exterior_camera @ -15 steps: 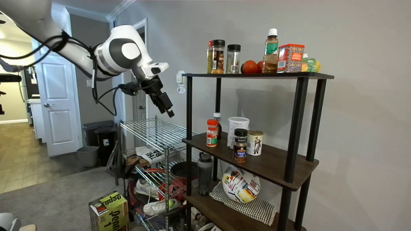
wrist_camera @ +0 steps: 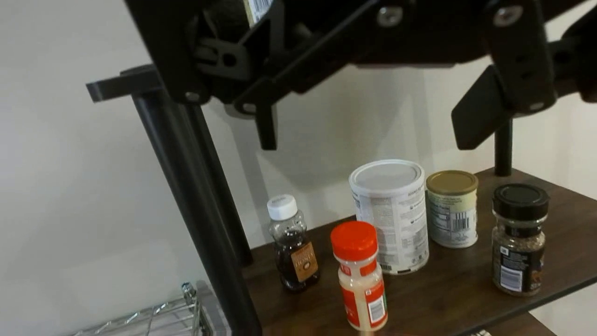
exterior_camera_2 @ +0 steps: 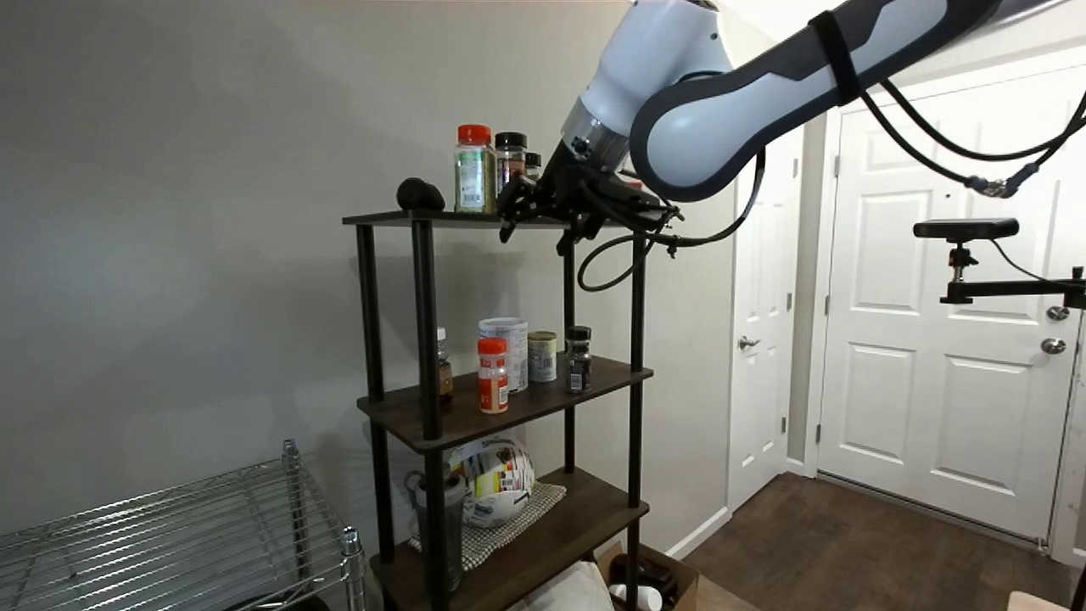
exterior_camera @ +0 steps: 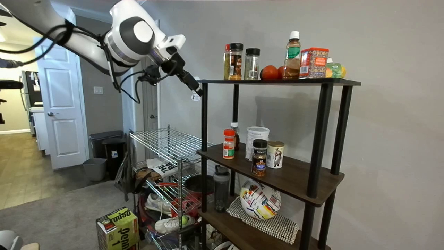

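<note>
My gripper [exterior_camera: 196, 88] hangs in front of the shelf's left end, its tips just under the level of the top board [exterior_camera: 266, 82]. In the wrist view the two fingers [wrist_camera: 267, 129] stand wide apart, so the gripper is open and holds nothing. Beyond and below them, on the middle board [wrist_camera: 313, 316], are a honey bottle [wrist_camera: 296, 252], a red-capped shaker [wrist_camera: 361, 280], a white tub [wrist_camera: 392, 218], a gold-lidded can [wrist_camera: 452, 210] and a black-capped spice jar [wrist_camera: 518, 246]. None of these touches the fingers.
The top board carries several seasoning jars [exterior_camera: 236, 62], tomatoes [exterior_camera: 270, 72], a brown bottle [exterior_camera: 293, 58] and a red tin [exterior_camera: 313, 62]. A black shelf post [wrist_camera: 184, 185] rises close to the gripper's left. Below are a patterned ball [exterior_camera: 258, 200] and a wire rack [exterior_camera: 162, 141].
My gripper has risen and moved toward the shelf, and its tilt is less steep. The things on the shelves stand where they were.
</note>
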